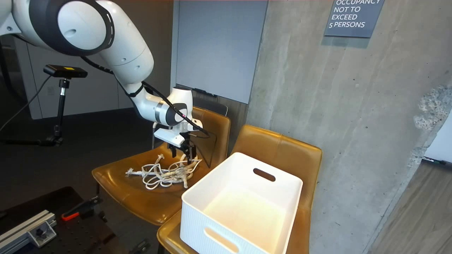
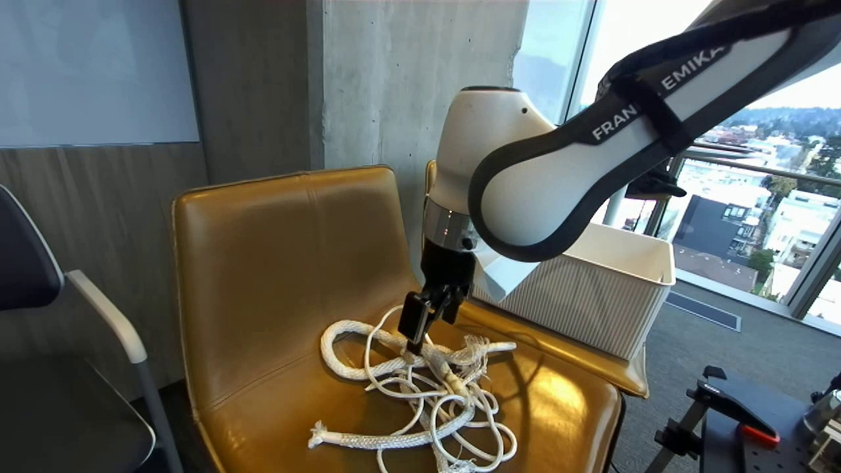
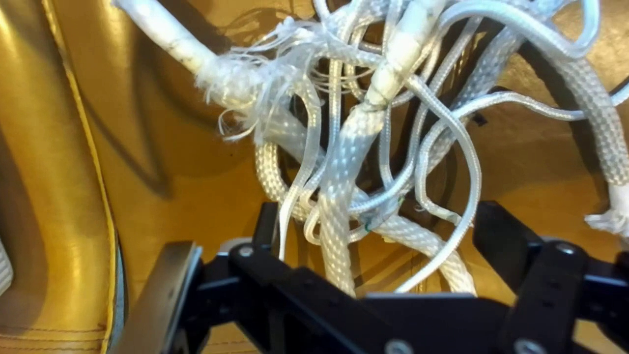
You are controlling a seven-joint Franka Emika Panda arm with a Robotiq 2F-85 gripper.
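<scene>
A tangle of white rope [image 1: 167, 174], thick braided pieces mixed with thin cord, lies on the seat of a tan chair [image 2: 292, 260]. My gripper points down over the tangle, its fingers apart. In the wrist view, thick rope and loops of thin cord pass through the space between the black fingers, neither of which is closed on them. Exterior view 2 has the fingertips right at the rope; whether they touch it is hard to tell. An empty white bin [image 1: 243, 203] rests on the neighbouring tan chair [image 1: 277, 150].
The bin's near wall rises close beside the rope's chair. A dark table [image 1: 91, 228] with a clamp stands in front. Behind the chairs is a concrete wall [image 1: 351, 106]. A tripod-mounted camera [image 1: 65, 71] stands at the left.
</scene>
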